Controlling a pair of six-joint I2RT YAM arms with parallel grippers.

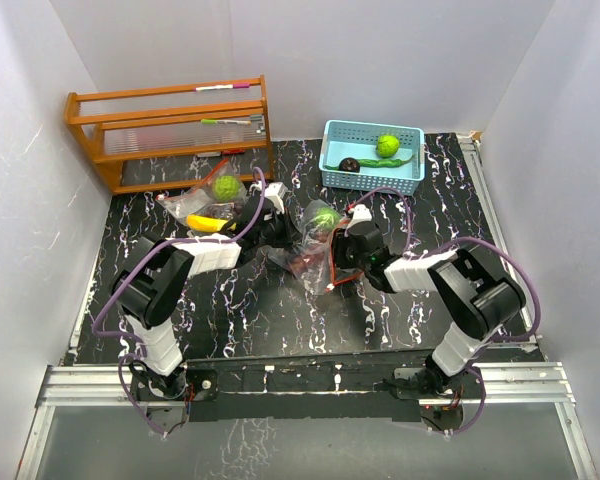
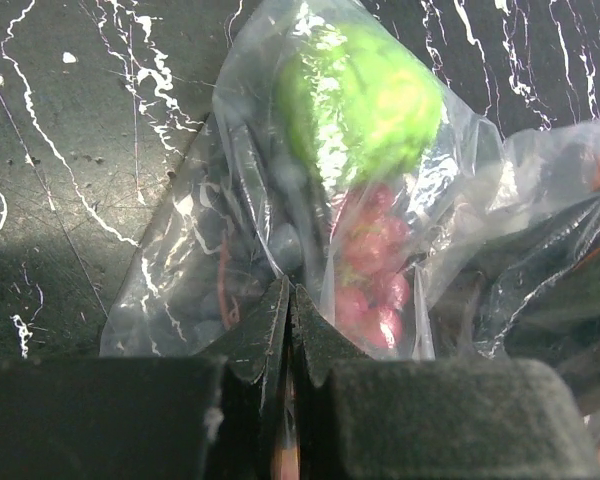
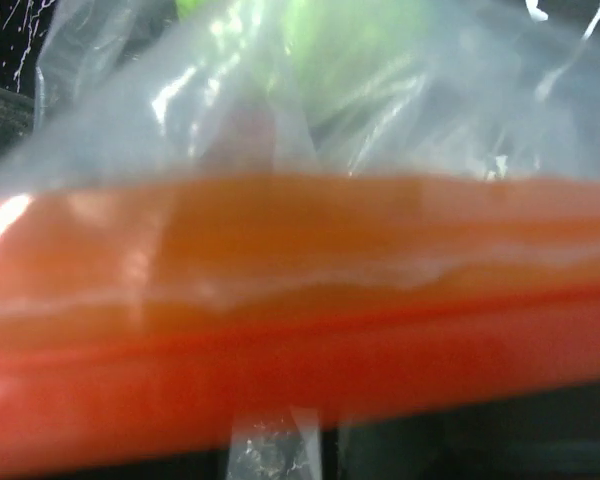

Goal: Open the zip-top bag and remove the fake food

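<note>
A clear zip bag (image 1: 310, 274) with an orange-red zip strip (image 3: 310, 340) lies mid-table. Through its plastic show a light green round food (image 2: 365, 105) and red grapes (image 2: 372, 270). My left gripper is shut at the bag's left side, its tips against folded plastic; whether film is pinched between them is unclear. At the zip end, on the right, is my right gripper (image 1: 340, 248). The strip crosses close in front of its wrist camera and covers most of its fingers, so its grip is hidden.
Another clear bag (image 1: 183, 205), holding a green ball (image 1: 225, 187) and a yellow item (image 1: 208, 223), lies behind the left arm. A blue basket (image 1: 372, 181) with several foods stands at the back right. A wooden rack (image 1: 110, 150) fills the back left. The front table is clear.
</note>
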